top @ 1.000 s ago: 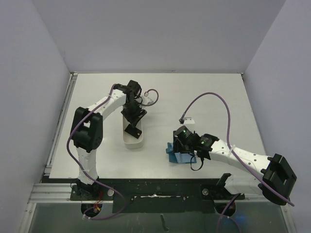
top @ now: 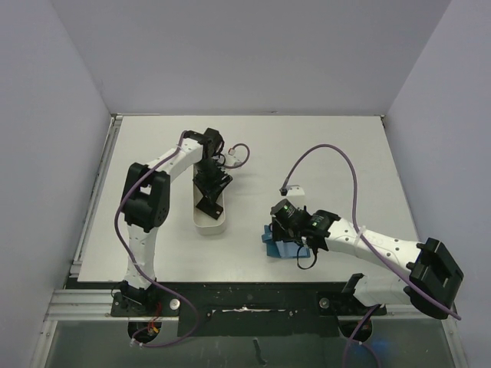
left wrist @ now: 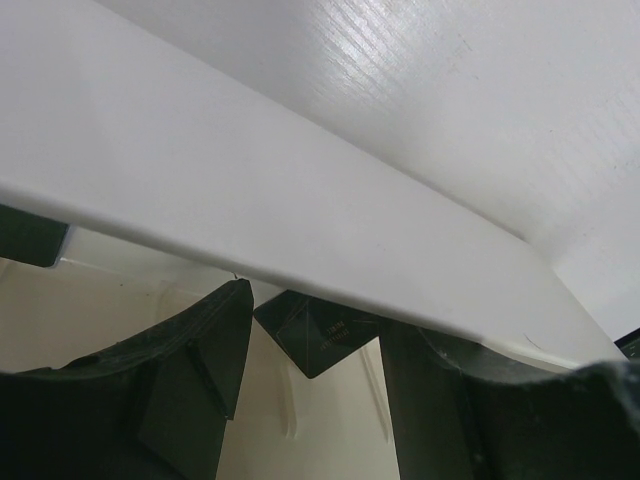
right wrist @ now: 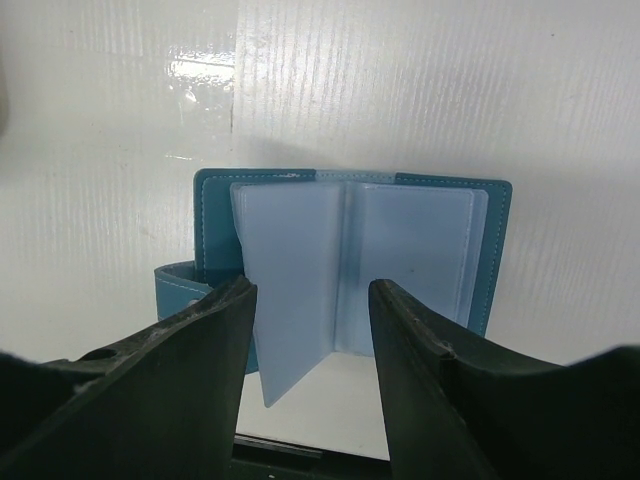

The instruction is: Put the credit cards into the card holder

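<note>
In the left wrist view a dark card lies in the white tray, seen between the fingertips of my left gripper. These fingers stand apart; whether either touches the card cannot be told. From above, my left gripper is down in the tray, with a black card toward the tray's near end. The blue card holder lies spread on the table with clear sleeves, one leaf partly lifted. My right gripper is open over the holder's near part, nothing gripped.
Another dark card shows at the left of the left wrist view. The tray's wall stands up around the cards. Between tray and holder the white table is clear, as is the back right.
My left arm has shifted slightly, its elbow moving to the right, while the gripper stays inside the tray. The right arm has moved very little; the holder stays put.
</note>
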